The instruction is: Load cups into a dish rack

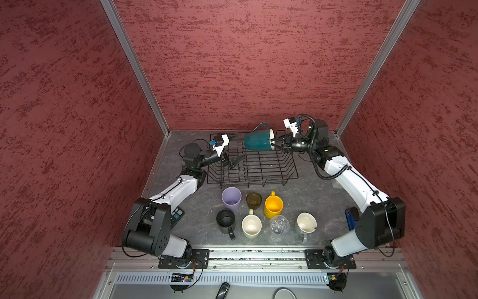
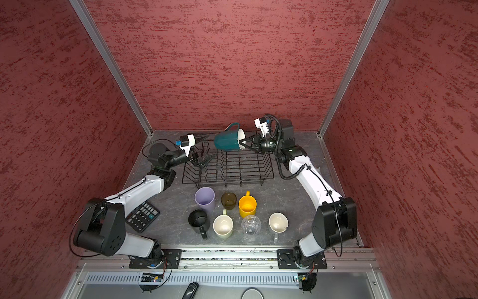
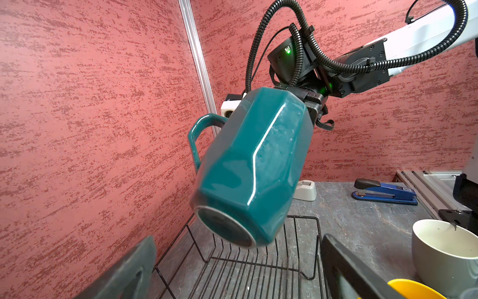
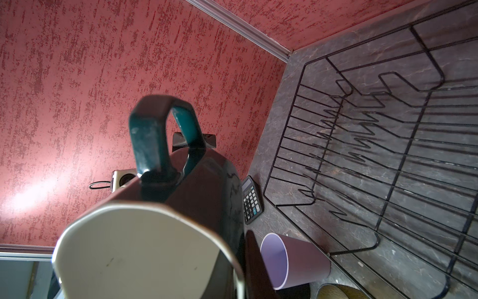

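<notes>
A teal mug [image 1: 257, 140] hangs tilted on its side above the black wire dish rack [image 1: 268, 167], its base toward my left arm and its white rim toward my right. My right gripper [image 1: 277, 141] is shut on the mug's rim, one dark finger [image 4: 259, 269] showing at the rim. My left gripper stands open, fingers apart around empty space, facing the mug's base [image 3: 226, 226] without touching. Cups on the counter are a purple cup [image 1: 231, 197], a brown glass cup [image 1: 254, 200], a yellow mug [image 1: 273, 205], a black mug [image 1: 226, 220], cream mugs [image 1: 251, 226] and a clear glass [image 1: 279, 225].
A calculator [image 2: 142, 217] lies near my left arm's base, and a blue stapler [image 3: 383, 192] lies at the right. The rack appears empty. The red back wall [image 1: 259, 74] rises close behind it.
</notes>
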